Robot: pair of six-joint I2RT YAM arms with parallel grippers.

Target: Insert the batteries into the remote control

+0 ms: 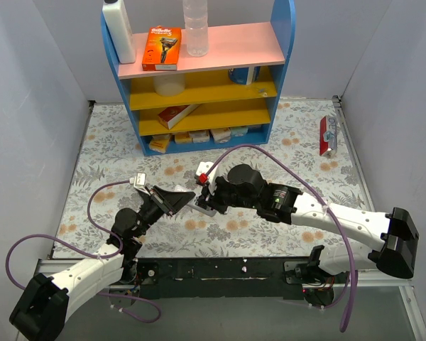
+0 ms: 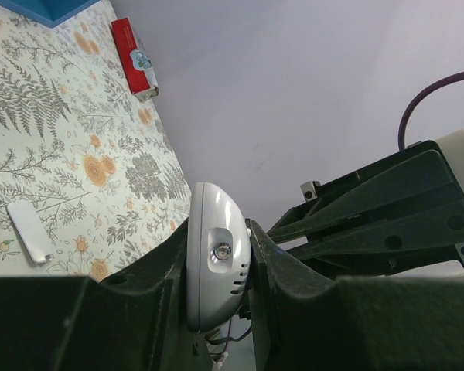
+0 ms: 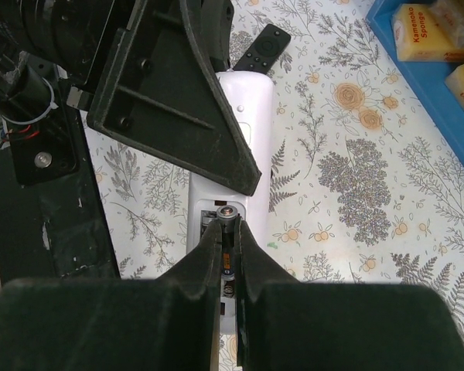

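The white remote control (image 3: 251,116) is held above the table, my left gripper (image 1: 176,202) shut around its body. Its open battery compartment (image 3: 209,207) faces the right wrist camera. My right gripper is shut on a dark battery (image 3: 227,232), whose metal end (image 3: 227,210) points up between the fingertips. The battery overlaps the compartment in that view; whether it touches the inside cannot be told. In the left wrist view the remote's rounded end (image 2: 216,255) fills the space between the left fingers. The white battery cover (image 2: 29,230) lies on the table.
A second, dark remote (image 3: 263,48) lies on the patterned table. The blue shelf (image 1: 133,128) stands at the back, with packs on its lowest level. A red box (image 1: 328,136) is at the far right. The table's right side is clear except for the red box.
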